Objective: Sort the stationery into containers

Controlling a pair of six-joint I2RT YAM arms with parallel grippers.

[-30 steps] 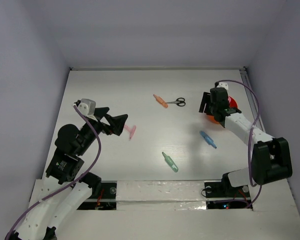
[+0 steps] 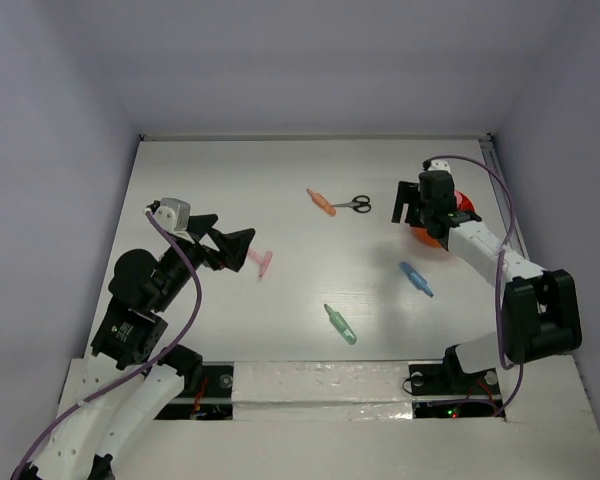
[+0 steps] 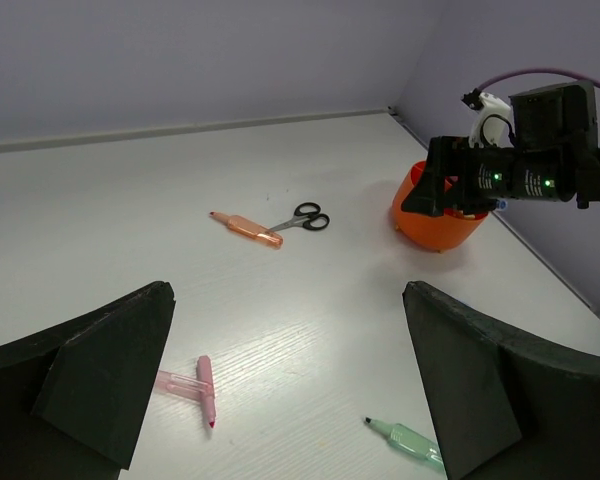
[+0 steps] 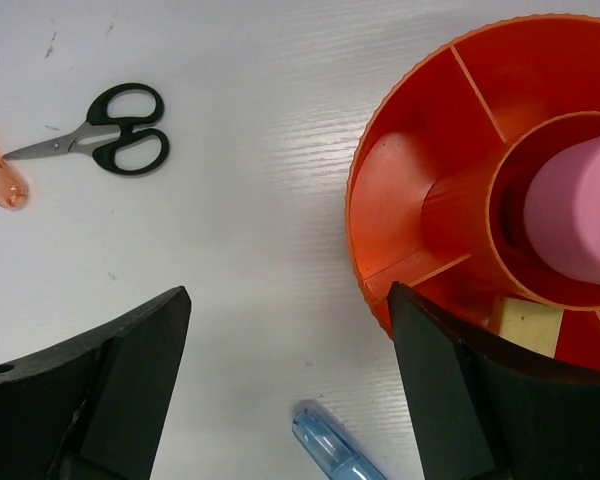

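An orange marker (image 2: pixel 321 201) and black-handled scissors (image 2: pixel 360 203) lie near the middle back. Pink pieces (image 3: pixel 206 392) lie before my left gripper, which stands open and empty at the left. A green marker (image 2: pixel 340 325) lies near the front, a blue marker (image 2: pixel 416 279) at the right. My right gripper is open over the left side of the orange divided organizer (image 4: pixel 400 170), nothing between its fingers. A pink cylinder (image 4: pixel 575 210) stands in the organizer's centre compartment, with a yellow block (image 4: pixel 527 324) in an outer one.
The white work surface (image 2: pixel 220 170) is otherwise clear at the back left and centre. Grey walls enclose it at the back and both sides. A purple cable runs along each arm.
My right arm has shifted slightly over the organizer, leftward and toward the back since about a second ago. The left arm and the stationery are unmoved.
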